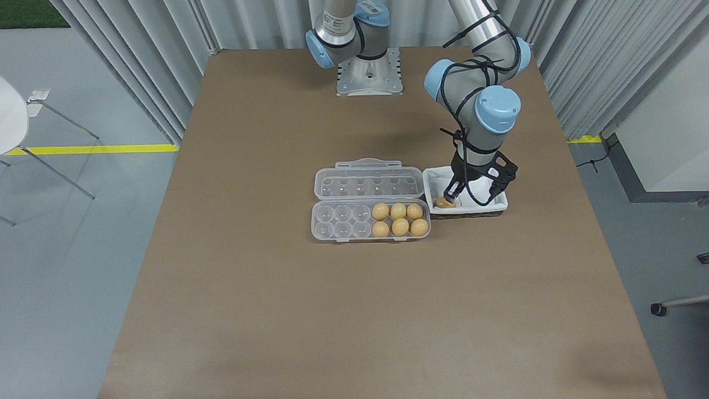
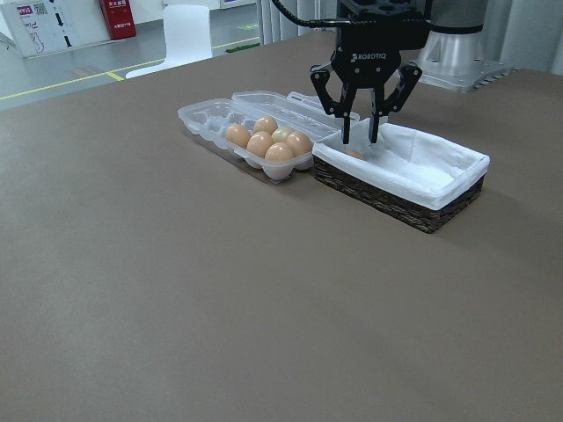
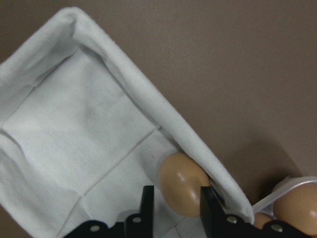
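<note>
My gripper (image 2: 360, 128) is open, with nothing between its fingertips, over the white cloth-lined basket (image 2: 440, 202). One brown egg (image 3: 181, 181) lies in the basket against the lining's edge; in the wrist view it is just ahead of my fingers, partly behind one of them. Left of the basket in the front view, the clear egg carton (image 1: 343, 229) lies with its lid (image 1: 368, 183) open; several eggs (image 1: 399, 226) fill its right half and the left cups are empty.
The base of my own arm (image 1: 369, 86) stands at the back of the brown table (image 1: 379, 312). The table's front and left are clear.
</note>
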